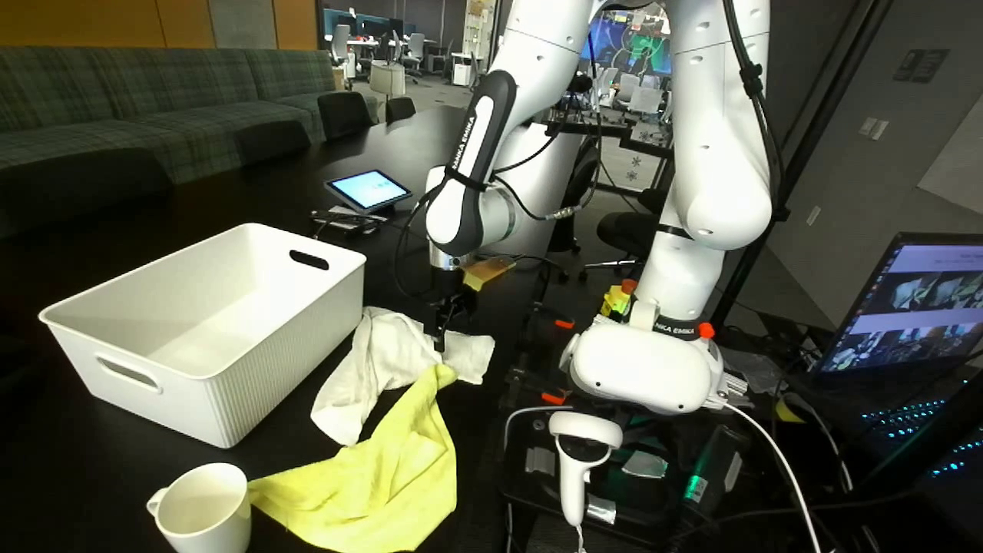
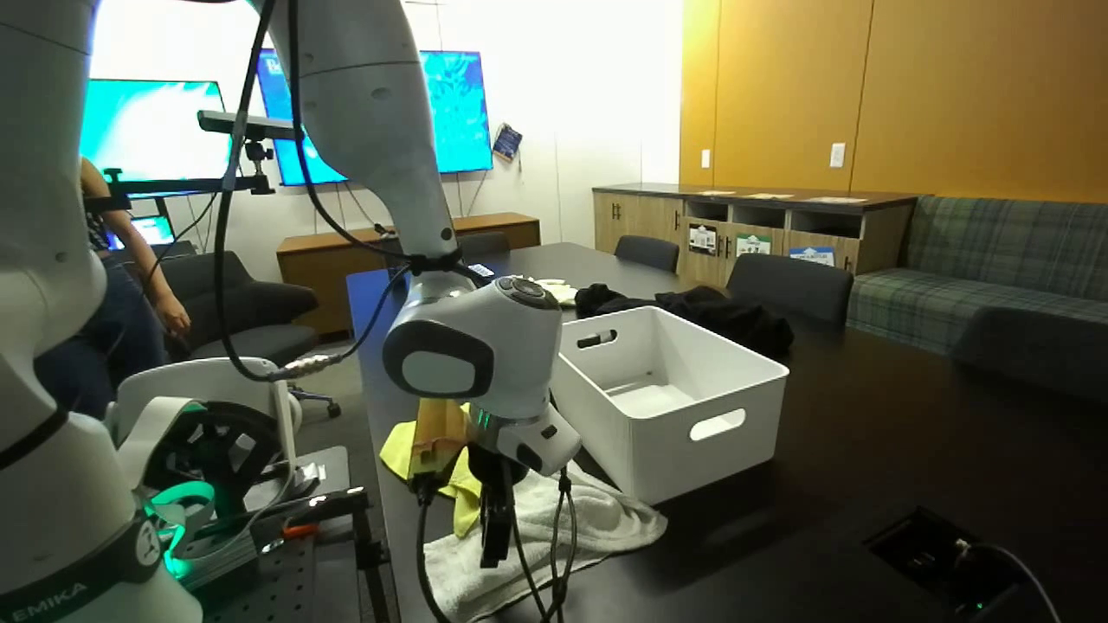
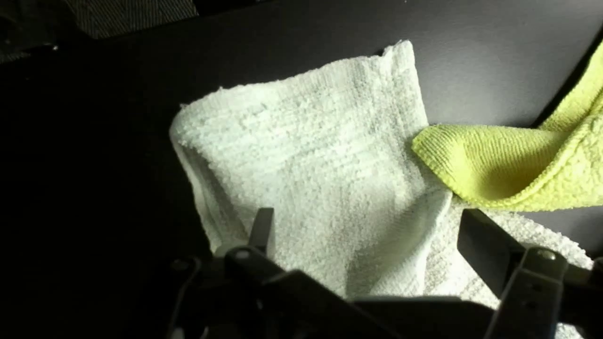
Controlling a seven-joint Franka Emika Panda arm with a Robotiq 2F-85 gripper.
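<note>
A white towel lies crumpled on the dark table beside the bin. In the wrist view, the white towel spreads below and between the fingers of my open gripper, which holds nothing. Seen from outside, my gripper points down at the towel's upper part; whether the fingertips touch it I cannot tell. A yellow cloth lies nearer the camera, and one of its corners overlaps the white towel's edge. The white bin stands left of the towel, and its visible inside is empty.
A white mug stands at the near edge of exterior view 1, next to the yellow cloth. Behind my gripper, a tablet rests on the table. Dark clothing lies beyond the bin. Cables hang from the arm.
</note>
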